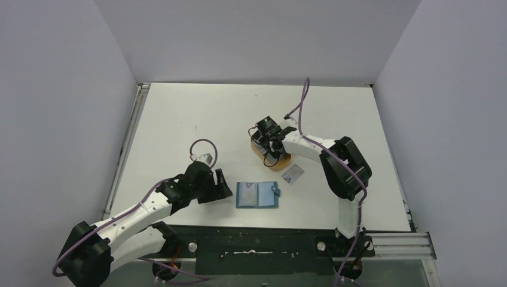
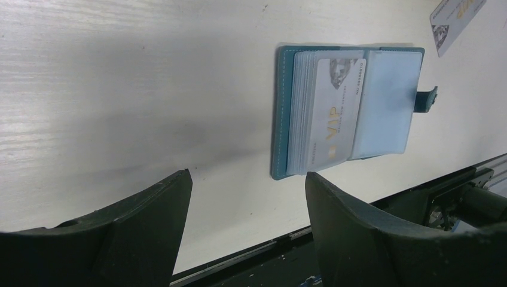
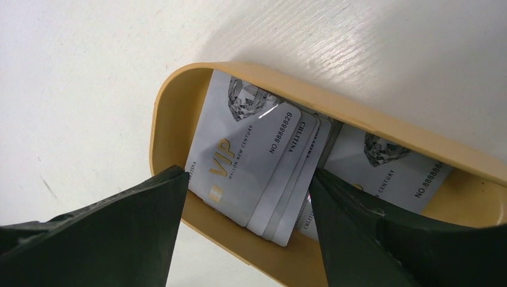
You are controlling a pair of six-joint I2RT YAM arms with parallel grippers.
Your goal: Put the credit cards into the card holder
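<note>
The blue card holder (image 1: pixel 266 206) lies spread open on the front middle of the table. In the left wrist view a VIP card (image 2: pixel 336 110) rests in its left sleeves, and the right sleeve (image 2: pixel 388 98) looks empty. My left gripper is open left of the holder, nothing between its fingers. Over a tan box (image 3: pixel 335 104) my right gripper is open. Overlapping white VIP cards (image 3: pixel 242 143) fill the box's left part, seen between those fingers, and another card (image 3: pixel 379 170) lies farther right, partly covered by the right finger.
A single loose card (image 1: pixel 293 173) lies flat on the table between the box and the holder. Beyond the holder is the dark front edge (image 1: pixel 257 230). The back and left of the table are bare.
</note>
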